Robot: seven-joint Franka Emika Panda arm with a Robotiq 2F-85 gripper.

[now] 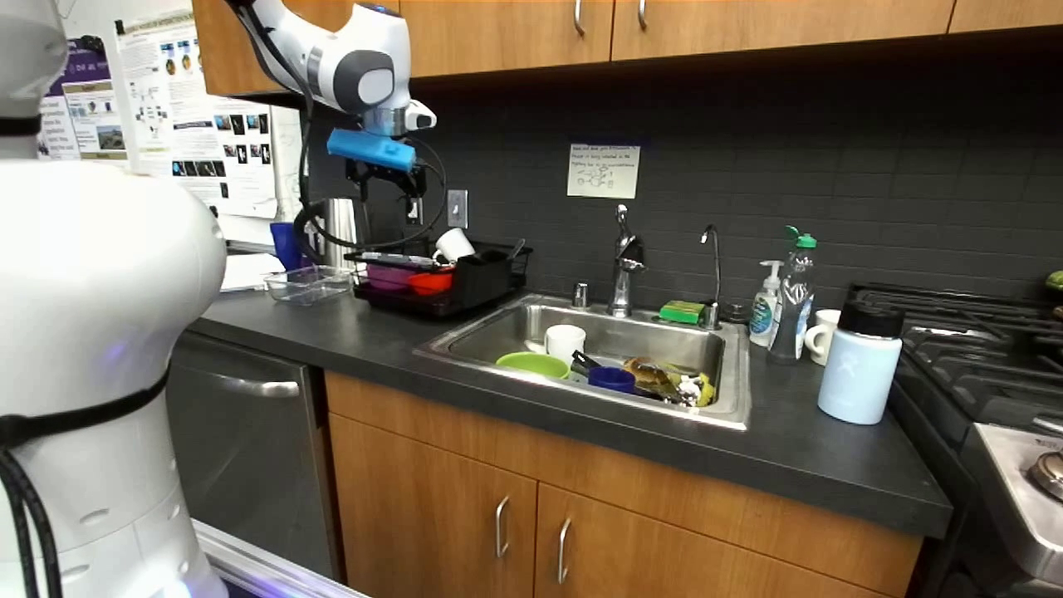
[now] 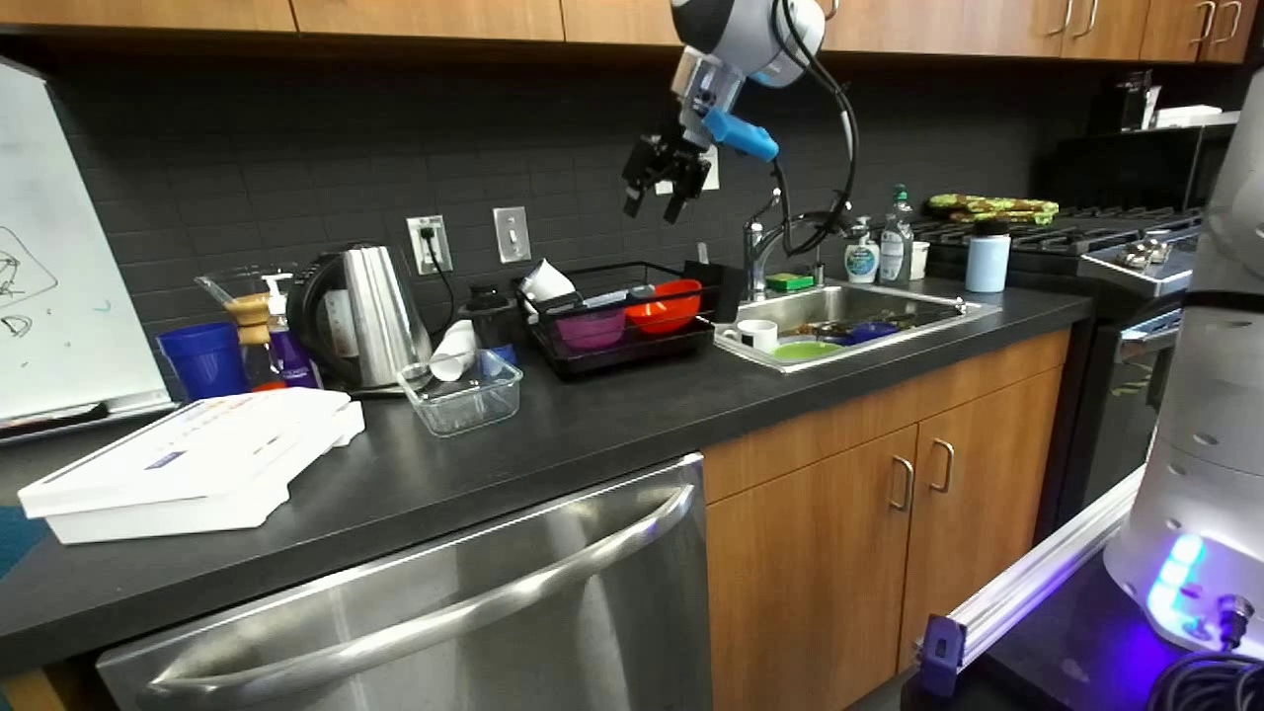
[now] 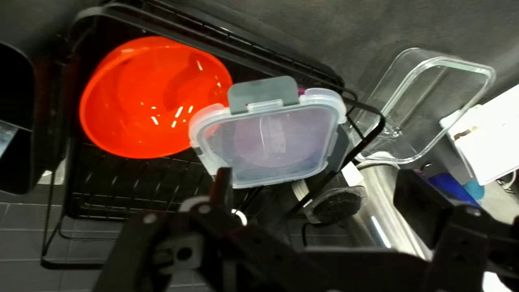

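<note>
High over the dish rack's area, my gripper (image 2: 653, 211) points down, its fingers apart and nothing between them. In the wrist view its dark fingers (image 3: 222, 187) frame the lower part of the picture. The black rack (image 2: 616, 344) holds an orange-red bowl (image 3: 155, 97), a purple bowl (image 2: 590, 330) and a tilted white mug (image 2: 547, 284). A clear lid with grey clips (image 3: 270, 138) lies over the purple bowl, largely covering it in the wrist view. Beside the rack, an empty glass container (image 2: 468, 397) sits on the counter.
A steel kettle (image 2: 385, 314) and white box (image 2: 196, 462) stand left of the rack. To its right, the sink (image 1: 478, 349) holds a white mug (image 1: 565, 342), a green bowl (image 1: 533, 364) and other dishes. Upper cabinets (image 1: 498, 38) hang close to the arm. The front counter is mostly clear.
</note>
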